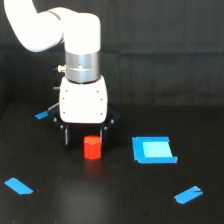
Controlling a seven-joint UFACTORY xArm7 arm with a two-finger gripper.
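Note:
A small red block (92, 148) stands on the black tabletop, left of the middle of the camera view. My gripper (85, 136) points down from the white arm, its two dark fingers spread apart on either side of the block as seen from here. The block shows in full below the hand, with its top edge at fingertip level. Nothing is clasped between the fingers. Whether the fingers are around the block or behind it cannot be told from this single view.
On the right lies a square outlined in blue tape (137, 152) with a pale blue centre (157, 149). Strips of blue tape lie at the front left (18, 186) and front right (188, 194). The tabletop between them is clear.

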